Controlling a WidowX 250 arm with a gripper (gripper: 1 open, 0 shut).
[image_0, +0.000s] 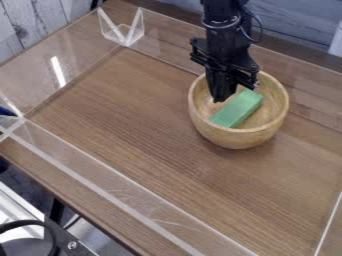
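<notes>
A wooden bowl (267, 130) sits on the right side of the wooden table, with a green rectangular block (239, 109) lying inside it. My black gripper (219, 74) hangs above the bowl's back left part, pointing down, up and to the left of the block. It looks shut, with nothing visible between its fingers.
A clear, V-shaped plastic object (122, 28) stands at the back left of the table (120, 150). The left and front of the table are otherwise clear. A black cable (24, 226) lies at the lower left, and a wall runs along the back.
</notes>
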